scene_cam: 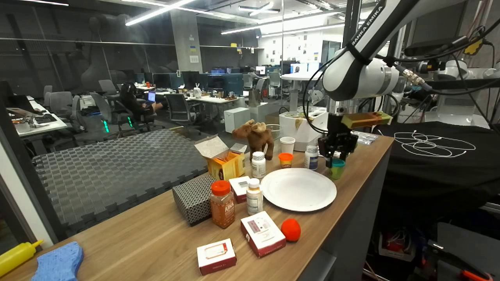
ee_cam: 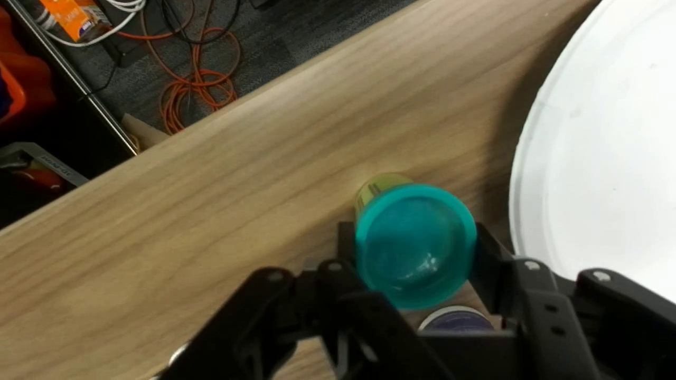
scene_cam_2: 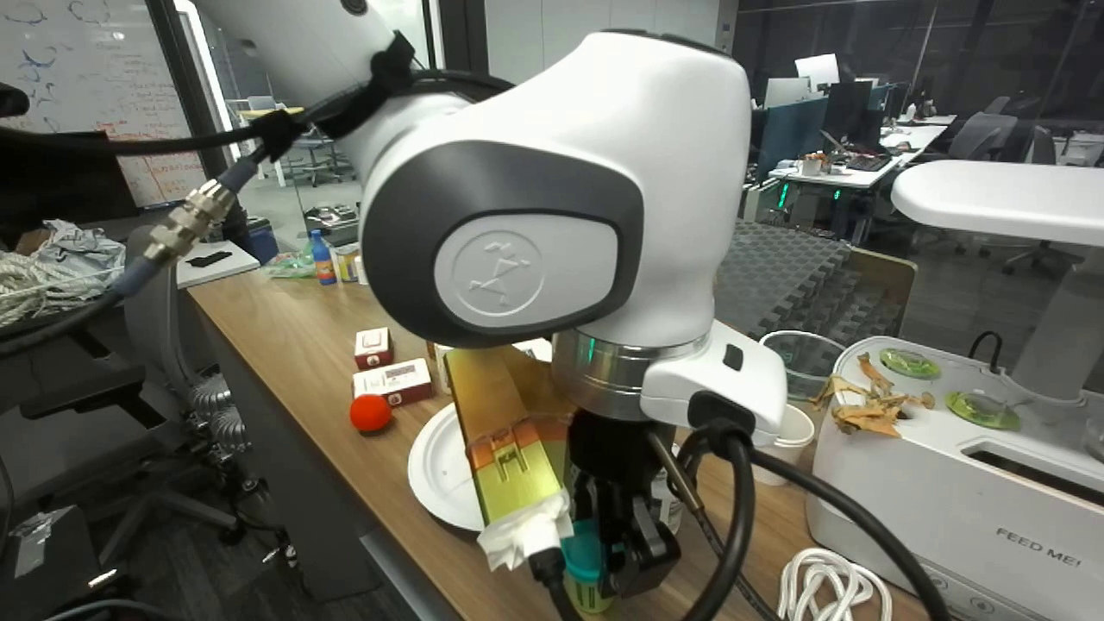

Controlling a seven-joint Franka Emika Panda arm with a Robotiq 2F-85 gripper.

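Observation:
A small tub with a teal lid [ee_cam: 405, 218] and a yellow-green body stands between my gripper's fingers in the wrist view. My gripper is shut on it, one dark finger against each side of the lid. In exterior view 1 the teal-lidded tub [scene_cam: 337, 170] is just right of the large white plate [scene_cam: 299, 201], below the gripper [scene_cam: 336, 158]. Exterior view 2 shows the teal lid [scene_cam_2: 584, 554] partly behind the fingers. Whether its base touches the table cannot be told.
A white bottle with a blue label [scene_cam: 311, 157] stands close to the gripper. Beyond it are an orange-lidded tub [scene_cam: 286, 160], a paper cup [scene_cam: 287, 144] and a plush moose [scene_cam: 258, 136]. Boxes, bottles and a red ball [scene_cam: 291, 230] crowd the nearer table. The table edge runs close by.

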